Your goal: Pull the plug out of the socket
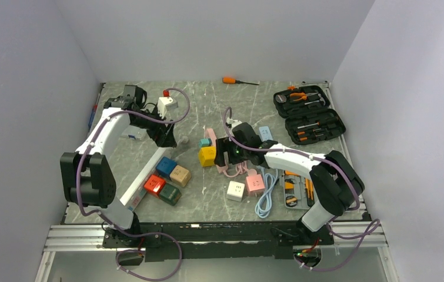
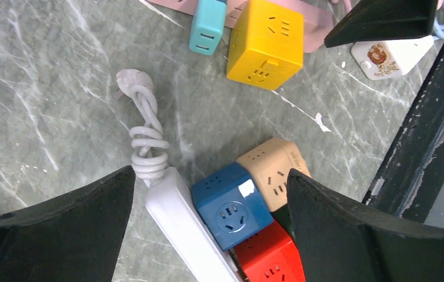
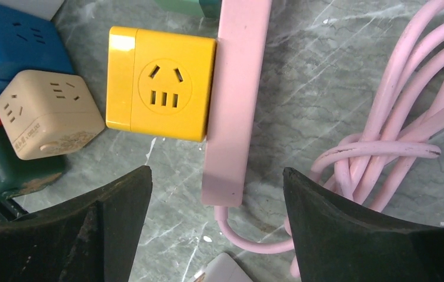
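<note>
A pink power strip point(image 3: 231, 111) lies on the table with a yellow cube plug point(image 3: 160, 82) against its side. Farther along, a small teal block point(image 2: 207, 29) also adjoins the strip. My right gripper point(image 1: 224, 154) is over the strip's near end, beside the yellow cube; in the right wrist view its fingers point(image 3: 99, 226) stand apart with nothing held, the strip's end showing between them. Left of there, my left gripper point(image 1: 165, 136) hangs open and empty above the white strip's point(image 2: 193, 235) corded end.
Blue point(image 2: 231, 205), beige point(image 1: 180, 175), red point(image 1: 154, 185) and green point(image 1: 170, 194) cubes crowd the white strip. A pink cord coil point(image 3: 396, 117) lies right of the pink strip. White point(image 1: 235, 190) and pink point(image 1: 254, 184) cubes sit nearer the front.
</note>
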